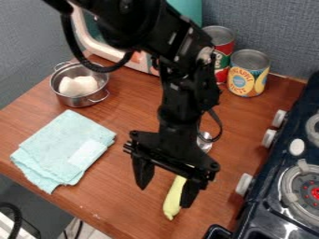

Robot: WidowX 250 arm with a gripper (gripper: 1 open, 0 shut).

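Note:
My black gripper [165,183] hangs low over the wooden table, its two fingers spread open, with a yellow corn-like item [174,202] lying lengthwise beneath and just right of it, partly hidden by the right finger. A metal spoon or similar shiny item [207,140] shows behind my arm.
A folded light-blue cloth [62,149] lies left. A metal pot with white contents [78,86] sits at back left, cans [248,74] at back right. A black stove [293,177] borders the right. Bare table [118,201] shows at front left.

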